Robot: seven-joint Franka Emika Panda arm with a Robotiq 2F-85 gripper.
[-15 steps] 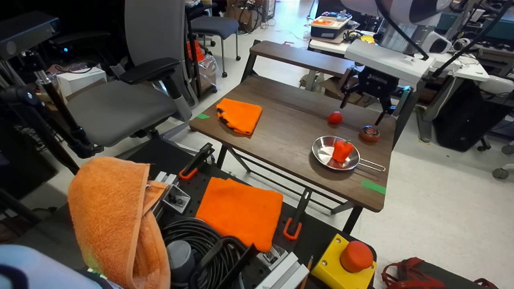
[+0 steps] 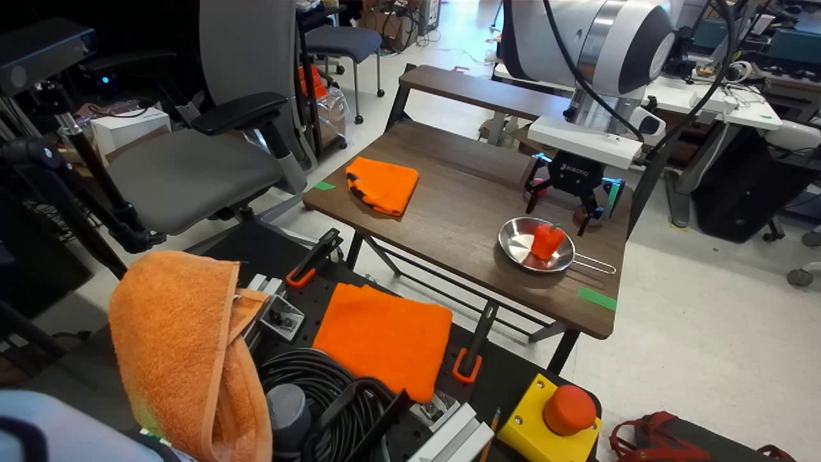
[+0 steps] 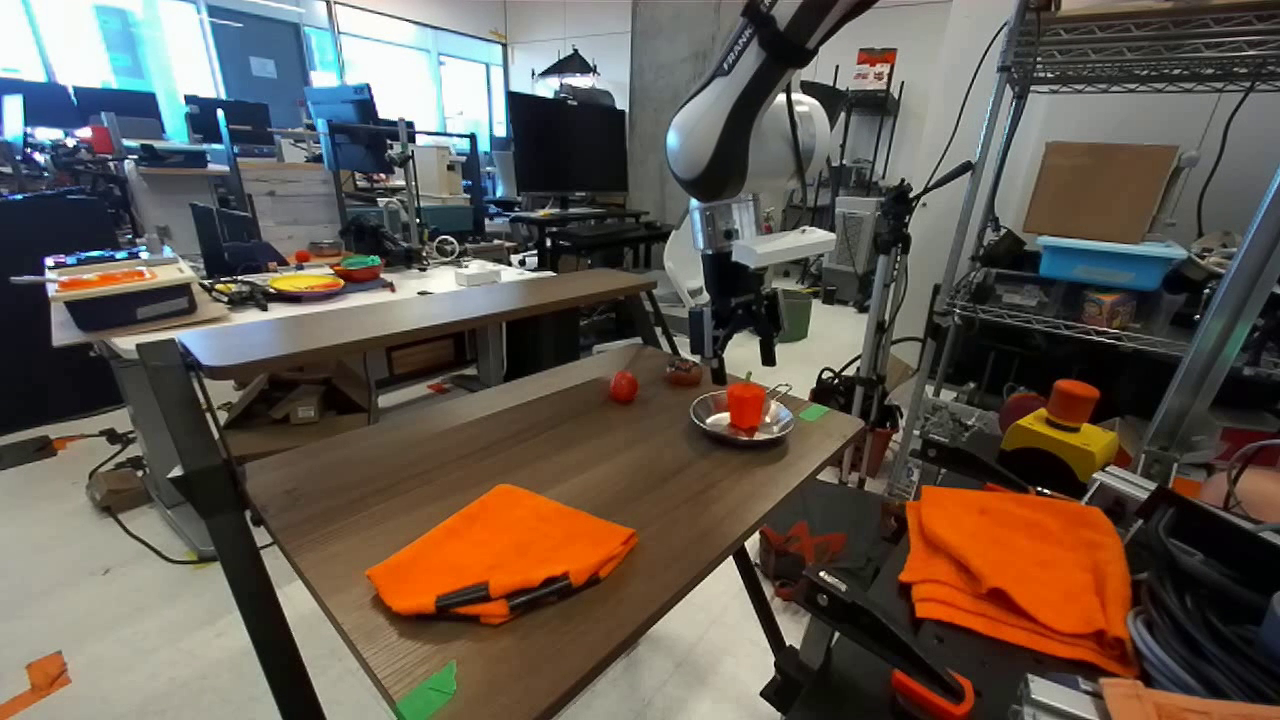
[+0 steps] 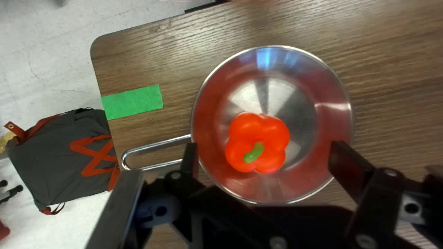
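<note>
A red bell pepper (image 4: 265,137) with a green stem rests inside a shiny metal pan (image 4: 303,103), whose wire handle points to the table's short edge. My gripper (image 2: 558,218) is open above the table, just behind the pan, with nothing between its fingers. In the wrist view the finger tips (image 4: 191,159) stand wide apart, at either side of the pepper and lower in the picture. Behind the pan, a red tomato-like ball (image 3: 623,386) and a reddish-brown round item (image 3: 684,371) sit on the wood, both partly covered by my gripper in exterior view 1.
A folded orange cloth (image 2: 385,185) lies at the other end of the brown table (image 2: 462,208). Bare wood separates it from the pan. A raised shelf (image 2: 485,91) runs along the back. Green tape (image 4: 133,101) marks the corner near the pan handle.
My gripper has come down and forward, closer to the pan, and stays open. It now blocks much of the ball and the round item. The pan and pepper have not moved.
</note>
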